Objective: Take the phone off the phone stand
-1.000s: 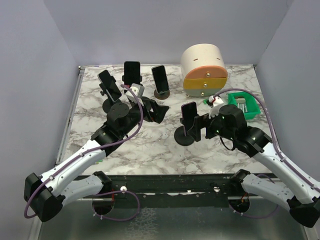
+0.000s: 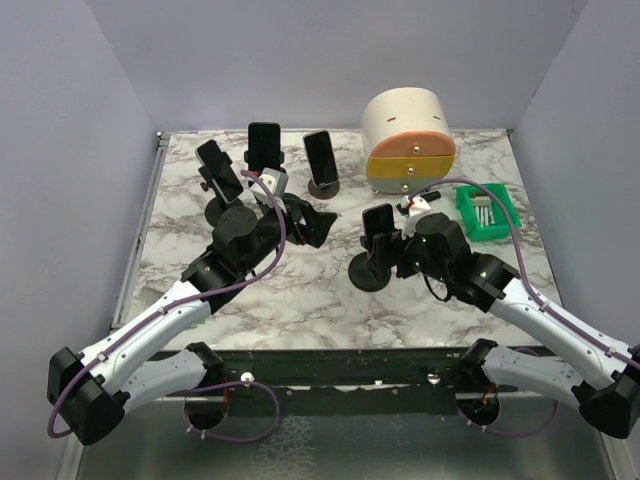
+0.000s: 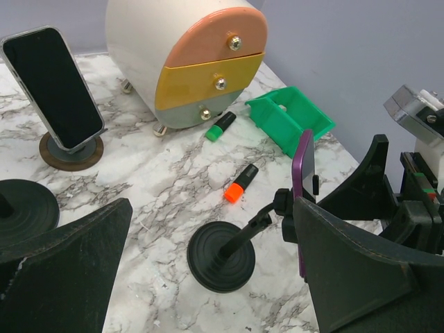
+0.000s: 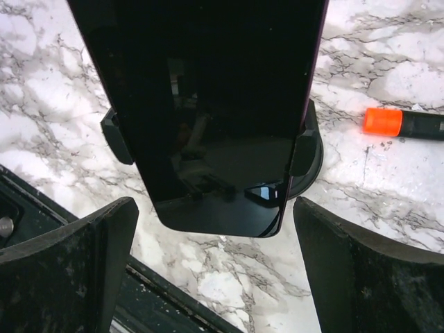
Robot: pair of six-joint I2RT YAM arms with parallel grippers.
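Observation:
A phone (image 2: 378, 221) with a purple edge (image 3: 303, 163) sits on a black stand (image 3: 220, 257) at the middle right of the table. My right gripper (image 2: 394, 256) is at the phone, open; in the right wrist view its fingertips (image 4: 111, 243) straddle the lower end of the dark phone (image 4: 208, 118), a little short of it. My left gripper (image 2: 305, 225) stands open at the left middle, nothing between its fingers, facing across toward that phone.
More phones on stands (image 2: 321, 158) line the back left. A rounded drawer box (image 2: 408, 130), a green tray (image 2: 475, 225) and markers (image 3: 241, 183) lie at the back right. The front middle is clear.
My right gripper has moved slightly left and upward in the top view, closer around the phone. The left arm has not moved.

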